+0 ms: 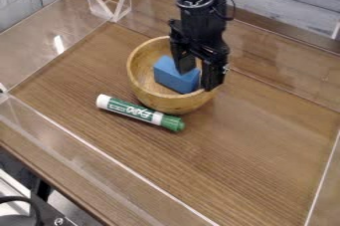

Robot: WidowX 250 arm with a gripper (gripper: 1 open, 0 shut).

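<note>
A wooden bowl sits in the middle of the table with a blue block inside it. My black gripper is over the bowl's back right part, open, its fingers around the upper right of the block; whether they touch it I cannot tell. A green and white marker lies in front of the bowl, to the left.
The wooden table is otherwise clear to the right and in front. A clear plastic piece stands at the back left edge, and a pale planked surface lies beyond the table's back edge.
</note>
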